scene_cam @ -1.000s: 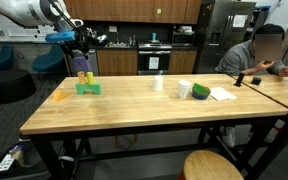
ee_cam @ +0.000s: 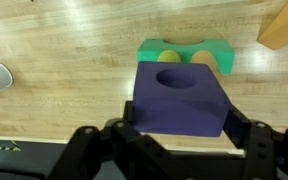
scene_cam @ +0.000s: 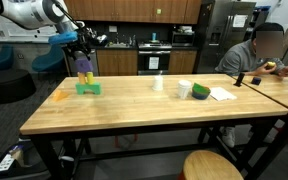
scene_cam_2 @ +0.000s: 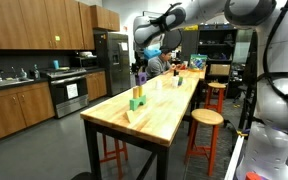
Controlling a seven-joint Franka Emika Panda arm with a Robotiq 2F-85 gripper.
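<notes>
In the wrist view a purple block (ee_cam: 179, 98) with a round hole fills the space between the fingers of my gripper, which looks shut on it. Beyond the block lies a green base (ee_cam: 221, 52), partly covered by it, with rounded yellow and orange pieces showing at its edge. From the side, the purple block (scene_cam: 83, 65) is above the orange and yellow uprights (scene_cam: 82, 78), which rise from the green base (scene_cam: 88, 89) on the wooden table. Whether the block touches the uprights cannot be made out.
An orange-tan wedge (scene_cam: 59, 95) lies left of the base. Further right stand a white cup (scene_cam: 158, 83), another white cup (scene_cam: 183, 89), a green bowl (scene_cam: 200, 92) and a white paper (scene_cam: 222, 94). The table's middle is bare. A person (scene_cam: 249, 58) sits beyond the right side.
The arm and the purple block have shifted slightly right and down in exterior view 1. The green base stays put. The seated person's hand and head have moved a little.
</notes>
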